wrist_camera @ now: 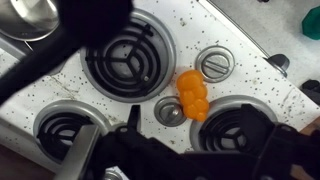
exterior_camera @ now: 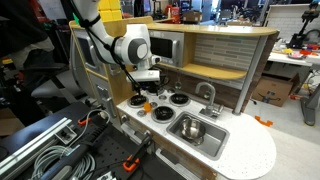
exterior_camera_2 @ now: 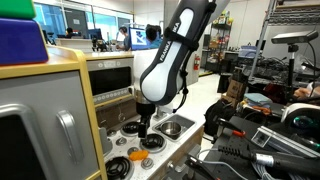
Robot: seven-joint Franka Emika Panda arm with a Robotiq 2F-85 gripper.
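An orange, lumpy object [wrist_camera: 193, 95] lies on the speckled white stovetop between the coil burners. Exterior view 1 shows the same orange object [exterior_camera: 148, 107] near the front of the hob, and in exterior view 2 the orange item [exterior_camera_2: 138, 155] is low on the counter. My gripper [exterior_camera: 143, 87] hangs above the hob, pointing down and clear of the orange object. In the wrist view its dark fingers stand wide apart, open, with nothing held; the orange object appears near the gap between them, farther down.
Several black coil burners [wrist_camera: 128, 57] surround the object. To the right is a sink [exterior_camera: 183, 130] holding a metal pot [exterior_camera: 194, 131], with a tall faucet [exterior_camera: 208, 94] behind. A microwave [exterior_camera: 160, 48] and wooden shelf [exterior_camera: 215, 71] stand at the back. The white round-ended counter [exterior_camera: 245, 150] is otherwise clear.
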